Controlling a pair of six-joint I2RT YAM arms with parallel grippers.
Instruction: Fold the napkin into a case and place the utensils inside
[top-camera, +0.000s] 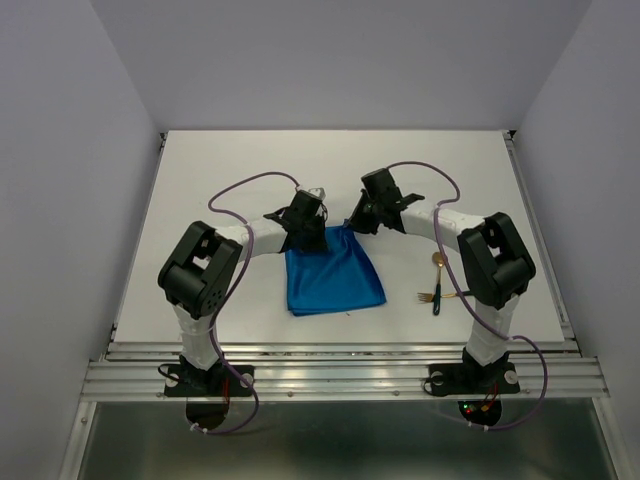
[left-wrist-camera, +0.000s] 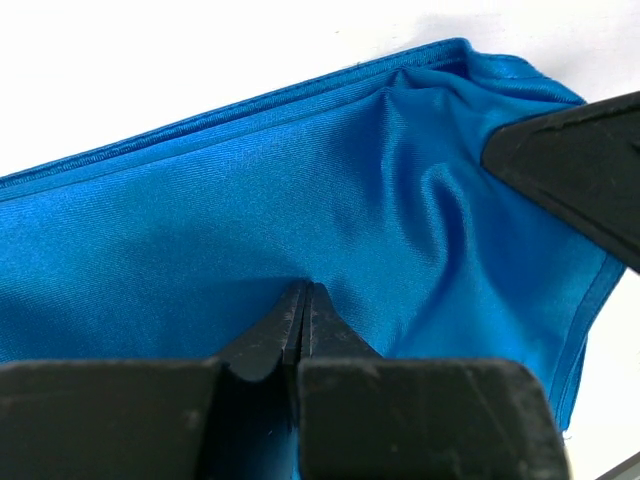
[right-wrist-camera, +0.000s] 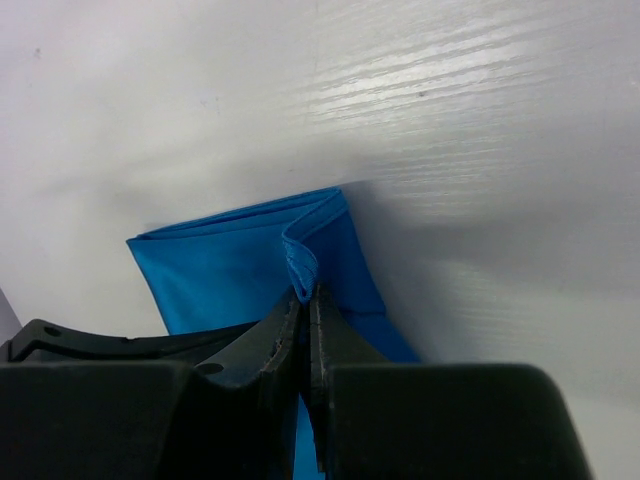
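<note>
The blue napkin (top-camera: 335, 285) lies on the white table with a folded upper band. My right gripper is shut on a pinched upper corner of it, whose folded hem shows between the fingertips. My left gripper rests on the napkin's middle upper area, fingertips close together; whether it is fully shut or grips cloth is unclear. The right gripper's black finger also shows at the right of the left wrist view. A gold-coloured spoon (top-camera: 438, 260) and a fork (top-camera: 426, 298), with dark handles, lie to the right of the napkin.
The table (top-camera: 220, 160) is clear at the back and left. The front edge has a metal rail (top-camera: 330, 366). Both arms reach in from the front corners toward the napkin's top.
</note>
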